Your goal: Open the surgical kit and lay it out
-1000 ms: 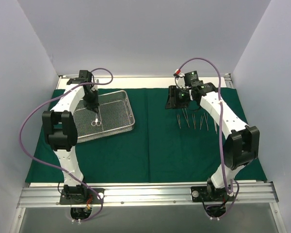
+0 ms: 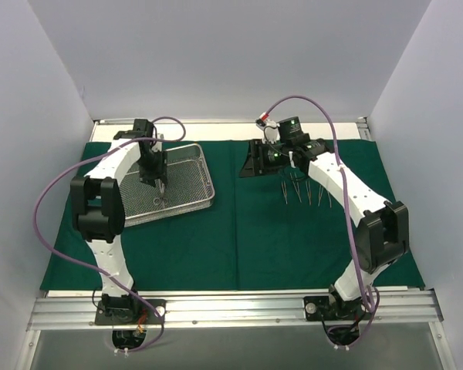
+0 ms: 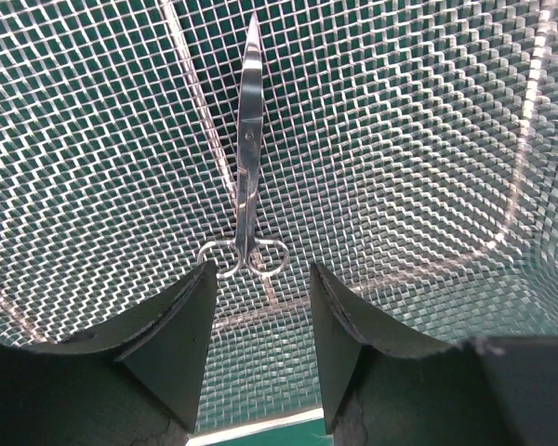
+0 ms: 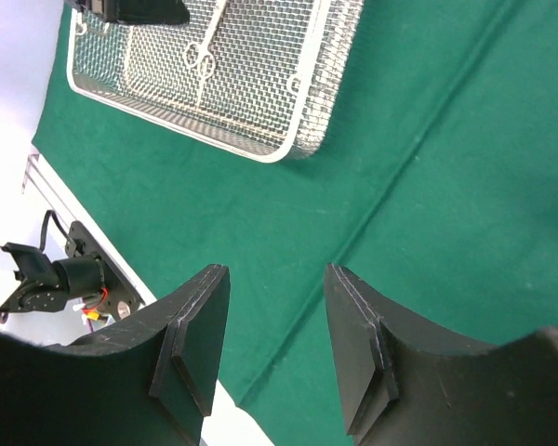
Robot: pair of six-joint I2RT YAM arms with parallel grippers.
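One pair of silver scissors (image 3: pixel 249 139) lies flat on the floor of the wire mesh tray (image 2: pixel 204 166), its blades pointing away and its finger rings closest to me in the left wrist view. My left gripper is open above the ring end, with empty space between its fingers; in the top view it partly covers the blades. To the right of the tray, my right gripper hangs open over the green cloth (image 4: pixel 288 223), nothing in it. Slim metal instruments (image 2: pixel 295 187) lie in a row on the cloth to the front right of that gripper.
The tray's near rim (image 4: pixel 200 135) stands up as a low wall. Green cloth in front of the tray and across the right front is otherwise bare. Grey walls (image 2: pixel 35 116) close in both sides, and purple cables (image 2: pixel 37 216) loop from each arm.
Since about a second ago, my left gripper has moved to the right over the scissors. My right gripper has swung left from its spot a second ago.
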